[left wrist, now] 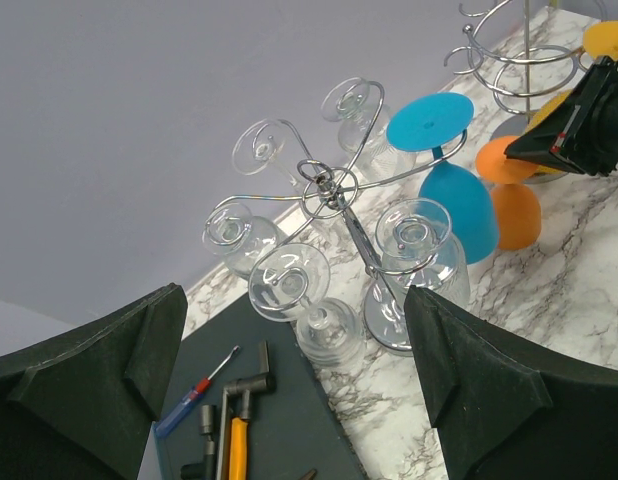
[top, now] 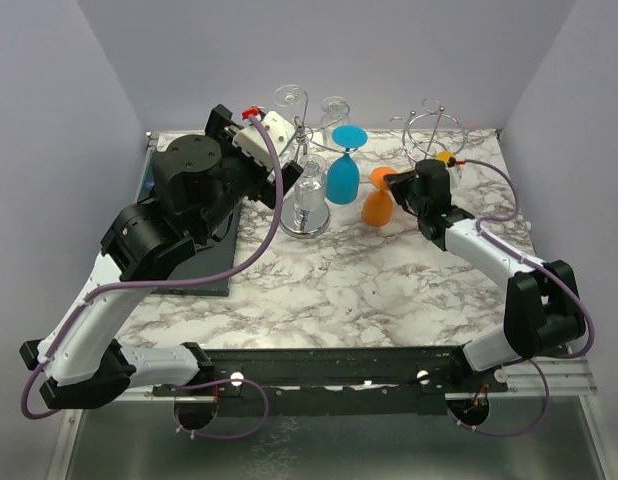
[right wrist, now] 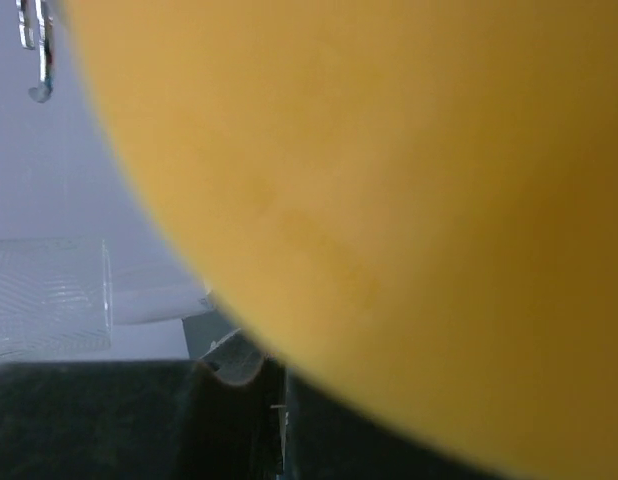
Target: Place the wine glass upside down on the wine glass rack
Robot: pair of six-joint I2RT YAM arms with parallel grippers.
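Note:
An orange wine glass [top: 377, 208] is upside down between the two racks, its foot [left wrist: 507, 160] tilted and its bowl [left wrist: 516, 217] below. My right gripper [top: 391, 182] is at the foot and stem, and its tip overlaps the foot's right side. Its fingers are together; nothing clearly shows between them, and whether they touch the glass I cannot tell. What holds the glass up is unclear. The left wine glass rack [left wrist: 334, 190] carries several clear glasses and a blue one [left wrist: 457, 200], all upside down. Above its left side, my left gripper stands open and empty.
A second wire rack [top: 434, 128] stands at the right, behind my right gripper. A yellow glass [right wrist: 389, 200] on it fills most of the right wrist view. At the left lies a dark tray [top: 194, 270] with tools. The front marble tabletop [top: 319, 305] is clear.

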